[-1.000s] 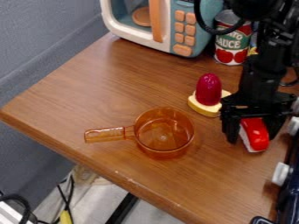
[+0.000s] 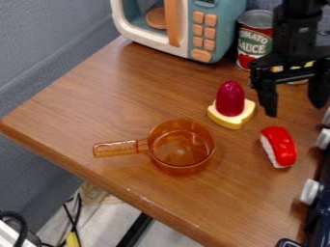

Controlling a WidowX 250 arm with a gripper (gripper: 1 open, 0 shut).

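Observation:
My black gripper (image 2: 290, 88) hangs open at the upper right, above and behind a red toy (image 2: 279, 146) with a white underside, with nothing visible between its fingers. A red egg-shaped piece (image 2: 231, 97) stands on a pale yellow base (image 2: 230, 118) left of the gripper. A translucent orange pan (image 2: 180, 145) lies in the middle of the table, its handle pointing left.
A teal toy microwave (image 2: 178, 26) and a red-and-white can (image 2: 253, 39) stand at the back. Dark hardware with white knobs (image 2: 311, 191) lines the right edge. The table's (image 2: 91, 116) left part is clear.
My gripper has risen and moved back, away from the red toy, which now shows fully and lies on the table.

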